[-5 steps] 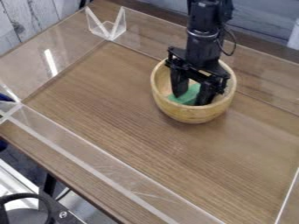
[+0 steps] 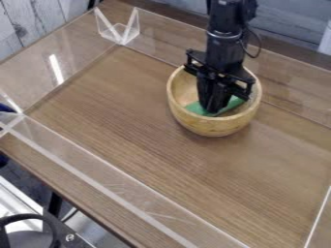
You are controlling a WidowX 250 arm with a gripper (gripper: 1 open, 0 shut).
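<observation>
A round wooden bowl sits on the wooden table in the upper right of the camera view, with a green object inside it. The black gripper reaches down into the bowl over the green object and hides part of it. Its fingertips are dark and crowded against the green piece; whether they are closed on it is hard to make out.
A clear plastic-looking piece lies at the top left. Black cable-like loops are at the lower left corner. The wooden table is bare to the left and front of the bowl.
The gripper has shifted slightly within the bowl over the last second. The bowl stays in about the same place.
</observation>
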